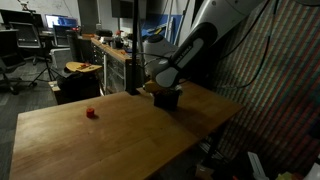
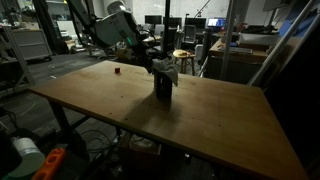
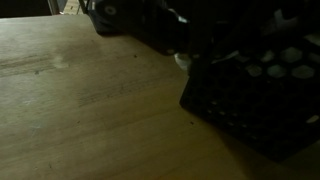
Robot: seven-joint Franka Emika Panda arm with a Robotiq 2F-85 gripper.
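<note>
A black mesh holder [image 1: 168, 100] stands upright on the wooden table [image 1: 90, 145], toward its right side in exterior view 1. Something pale and crumpled [image 2: 166, 70] shows at the top of the holder [image 2: 163, 88] in exterior view 2. My gripper [image 1: 158, 84] is at the holder's upper rim, and its fingers are too small and dark there to make out. In the wrist view the mesh wall [image 3: 265, 100] fills the right side, close to the dark fingers, which look shut. Nothing can be seen clearly between them. A small red object [image 1: 90, 112] lies apart on the left.
Much of the table's left and front is bare. In exterior view 2 the small red object [image 2: 117, 70] sits near the far edge. Chairs [image 1: 27, 38] and a stool [image 1: 84, 68] stand beyond the table.
</note>
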